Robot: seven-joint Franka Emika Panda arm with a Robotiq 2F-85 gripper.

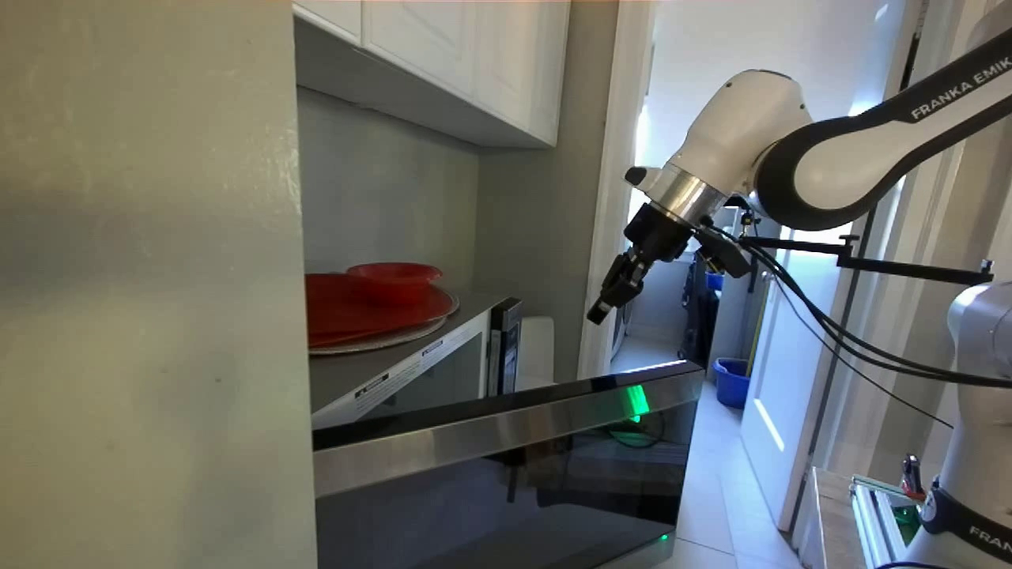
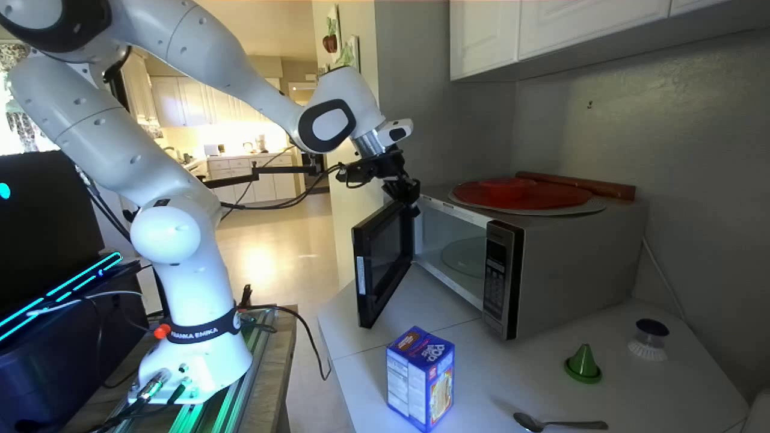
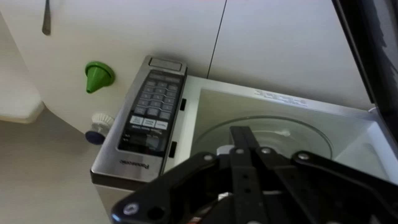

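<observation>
The microwave (image 2: 577,267) stands on the white counter with its dark door (image 2: 382,267) swung open. Within its cavity a round glass turntable (image 3: 313,134) shows through in the wrist view. My gripper (image 1: 599,311) is raised above the top edge of the open door (image 1: 512,417) and apart from it in exterior view 1. Its fingers (image 3: 241,136) are closed together, with nothing visible between them. In the wrist view they overlap the microwave opening, beside the control panel (image 3: 153,112).
A blue Pop-Tarts box (image 2: 420,379), a spoon (image 2: 559,423), a green cone-shaped object (image 2: 583,364) and a brush (image 2: 648,339) occupy the counter. Red dishes (image 2: 516,193) lie on top of the microwave. White cabinets (image 1: 455,57) overhang it.
</observation>
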